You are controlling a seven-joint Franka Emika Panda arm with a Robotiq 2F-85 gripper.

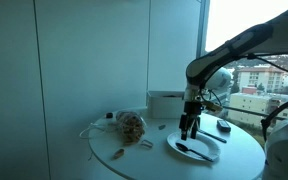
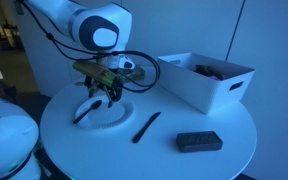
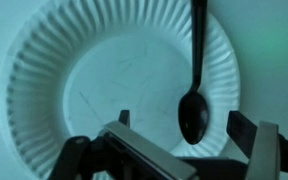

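Observation:
A white paper plate (image 3: 59,60) with a fluted rim lies on the round table. The black spoon (image 3: 193,110) rests on it, its bowl inside the rim and its handle reaching across the edge. Above the plate hangs my gripper, fingers apart, with the spoon's bowl showing beyond the gap and nothing held. In exterior view 2 the gripper (image 2: 108,97) is over the plate (image 2: 114,123), to the right of the spoon (image 2: 85,112). How high the fingertips are above the plate is hard to judge.
A black knife (image 2: 146,127) lies right of the plate, with a dark block (image 2: 198,141) farther right. The white bin (image 2: 224,95) stands behind them, holding something dark. A clear bag of brownish items (image 1: 131,124) and small pieces lie across the table.

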